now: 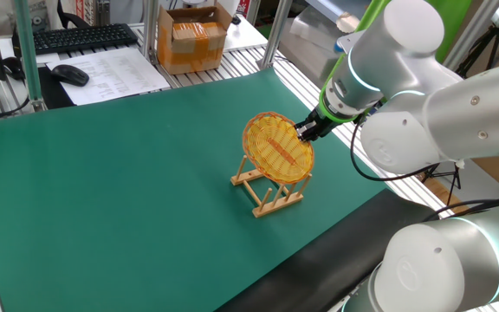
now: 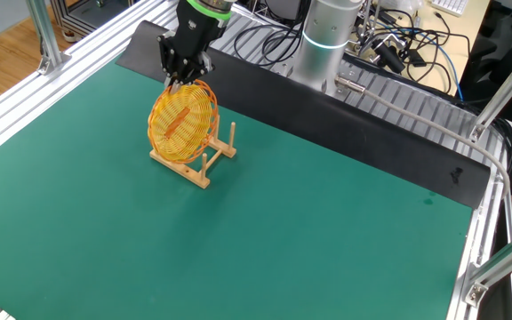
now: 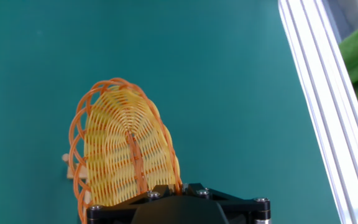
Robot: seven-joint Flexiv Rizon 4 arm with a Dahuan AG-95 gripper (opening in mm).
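A round yellow wicker basket (image 1: 275,149) with an orange rim and an orange-brown centre stripe stands tilted on edge at a small wooden peg rack (image 1: 267,206). The black gripper (image 1: 302,133) is at the basket's upper rim, its fingers shut on that edge. From the other side, the basket (image 2: 181,126) leans above the rack (image 2: 204,171), and the gripper (image 2: 179,80) meets it from the top. In the wrist view the basket (image 3: 126,143) runs down to the closed gripper. Exactly how its lower edge sits between the pegs is hard to tell.
The green mat (image 1: 119,199) is clear around the rack. A black strip (image 2: 327,133) borders it on the robot's side. Beyond the mat lie a cardboard box (image 1: 189,54), a mouse (image 1: 70,75) and a keyboard (image 1: 76,38).
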